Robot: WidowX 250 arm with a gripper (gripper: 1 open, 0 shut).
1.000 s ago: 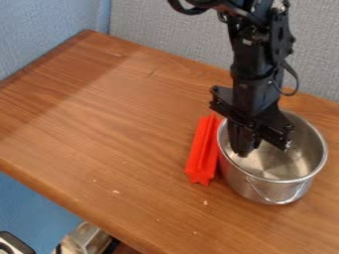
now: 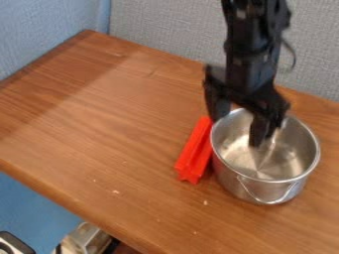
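Note:
My black gripper point(image 2: 244, 121) is blurred, its fingers spread open over the upper part of a steel pot point(image 2: 269, 184) on the right side of the wooden table. The left finger is near the pot's left rim, and the right one reaches over its inside. Red stick-like pieces point(image 2: 192, 156) lie side by side just left of the pot. What is inside the pot is partly hidden by the gripper and blur.
The wooden table point(image 2: 93, 109) is clear across its left and middle. A grey-blue wall stands behind it. Below the front left edge is a blue surface with metal hardware point(image 2: 83, 241).
The gripper has risen and shifted slightly left, now blurred with motion, its fingers appearing wider apart. The red pieces and pot have shifted slightly left.

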